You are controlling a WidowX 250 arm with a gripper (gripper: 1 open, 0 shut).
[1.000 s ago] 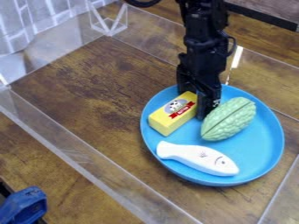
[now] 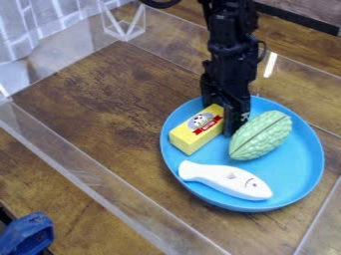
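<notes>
A black robot arm reaches down from the top of the view, its gripper (image 2: 222, 108) low over the back of a blue plate (image 2: 293, 177). The gripper is just behind a yellow box (image 2: 197, 127) with a printed label. To the right lies a pale green, leaf-textured oval object (image 2: 260, 135). A white fish-like object (image 2: 225, 180) lies at the front of the plate. The fingertips are dark and partly hidden, so their spread is hard to make out.
The dark wooden surface (image 2: 87, 90) is clear to the left of the plate. A blue object (image 2: 27, 235) is at the bottom left corner. A grey strip runs along the lower left.
The arm and gripper have shifted very slightly; the objects on the plate look unmoved.
</notes>
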